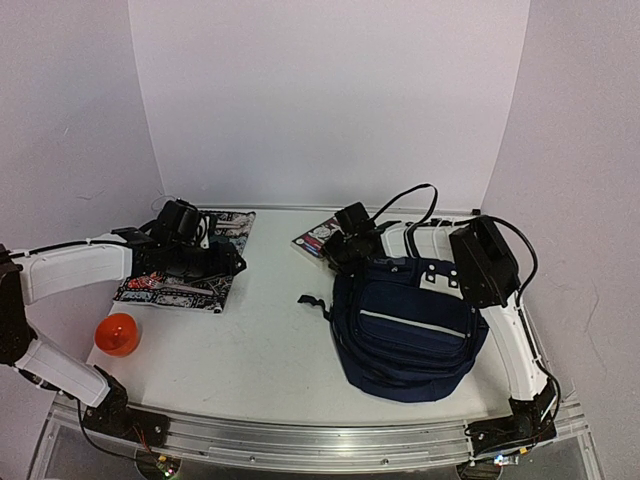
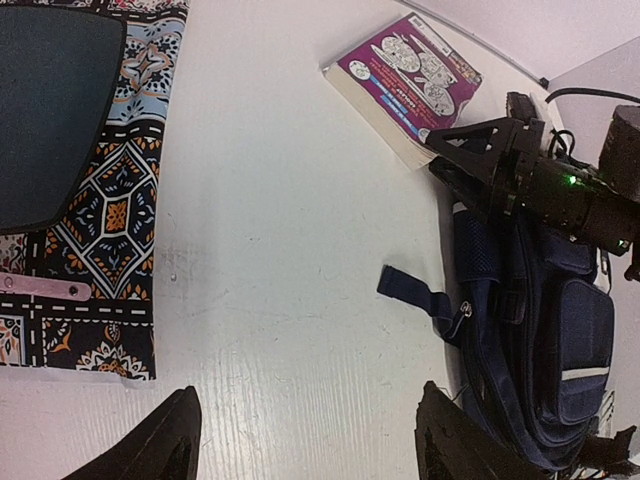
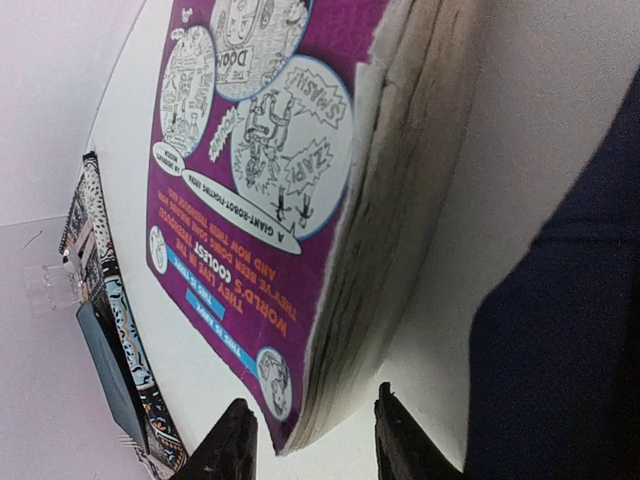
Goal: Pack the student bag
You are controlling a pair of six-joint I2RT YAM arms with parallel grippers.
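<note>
A thick book with a purple cover (image 3: 250,190) lies flat at the back of the table, left of the bag's top end. Its nearest corner and pale page edges reach between the fingers of my right gripper, which is closed on the corner, holding it. The navy student bag (image 1: 415,325) lies on the table at the right, under my right forearm. Over the table's left part, by a patterned mat, my left gripper stands open with only bare table visible between its fingers.
On the patterned mat (image 2: 115,215) rest a dark flat item (image 2: 60,120) and a pink strip-like item (image 2: 45,287). An orange bowl (image 1: 117,334) sits at the front left. Bare white table separates mat and bag; a loose strap (image 2: 405,288) sticks out from the bag.
</note>
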